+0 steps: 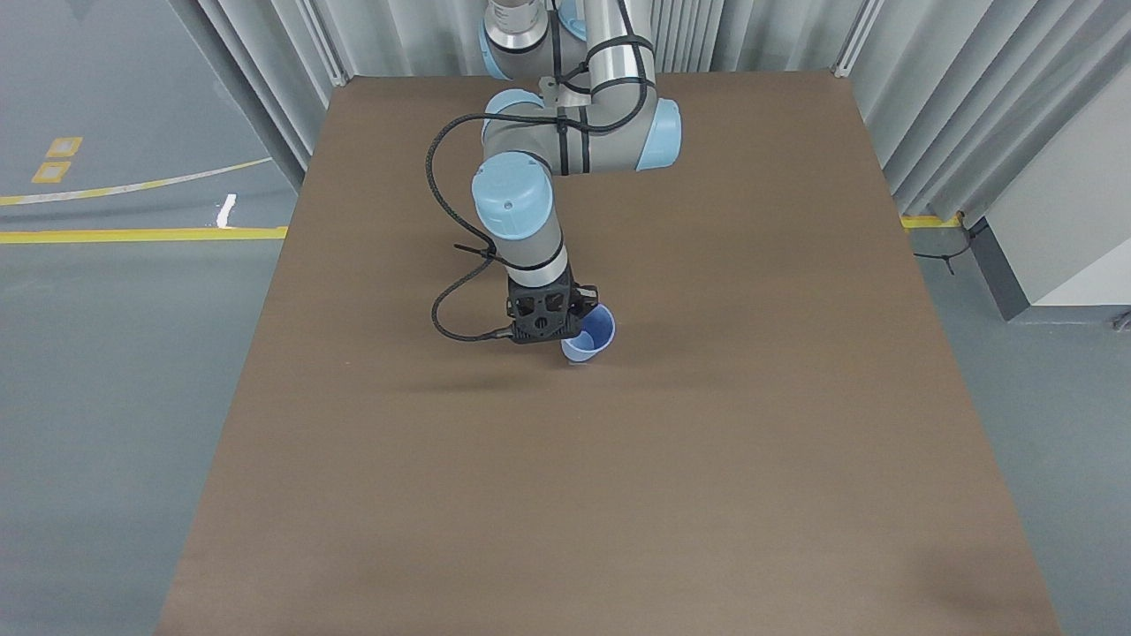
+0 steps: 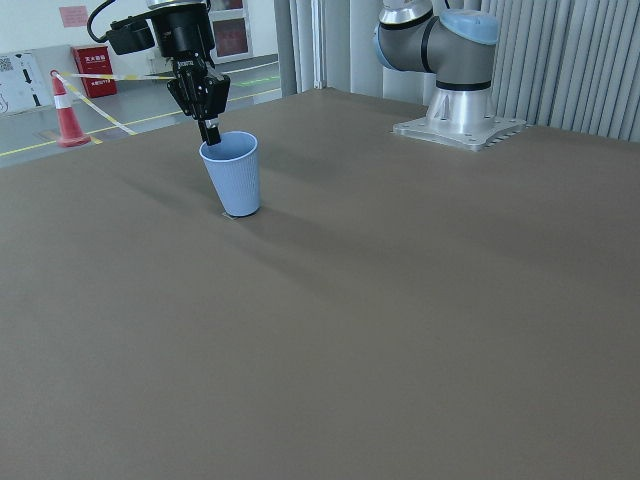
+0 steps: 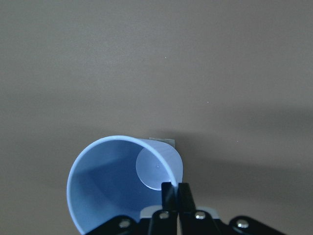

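Observation:
A light blue cup (image 1: 586, 344) is held tilted on the brown table (image 1: 636, 477), near the middle. A small flat clear or grey piece (image 3: 166, 142) shows by its base in the wrist view. My black gripper (image 2: 210, 135) is over the cup's rim; in the wrist view its fingertips (image 3: 167, 191) sit together at the right side of the rim, shut on the cup's wall. In the front view the fingertips are hidden behind the gripper body.
The arm's base (image 2: 460, 125) stands at the back of the table by the curtains. The rest of the tabletop is bare.

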